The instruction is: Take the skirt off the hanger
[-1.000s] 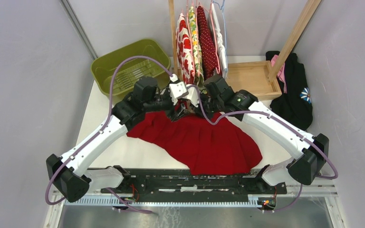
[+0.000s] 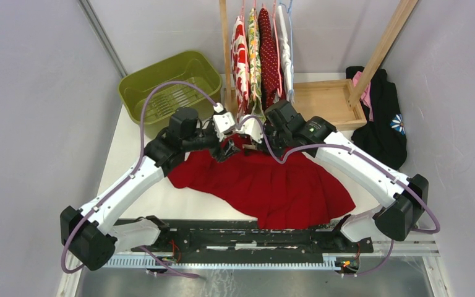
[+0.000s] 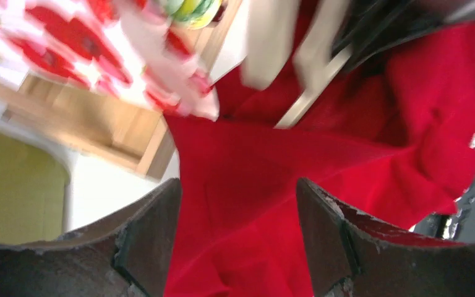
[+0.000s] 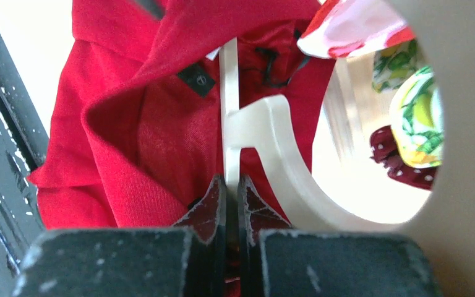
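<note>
The red skirt lies spread over the white table below both grippers. In the right wrist view, its fabric folds around a pale hanger bar, beside a dark tag. My right gripper is shut on that bar. A curved pale piece joins the bar from the right. My left gripper stands open just left of the right one, with red cloth in view between and beyond its fingers. The top view hides most of the hanger behind the grippers.
Patterned garments hang close behind the grippers. A green basket stands at the back left, a wooden tray behind on the right. Dark clothing lies far right. White table shows at front left.
The left gripper has drawn slightly left, away from the right one. The skirt's lower edge has shifted right and a little forward. The hanging garments have swung slightly.
</note>
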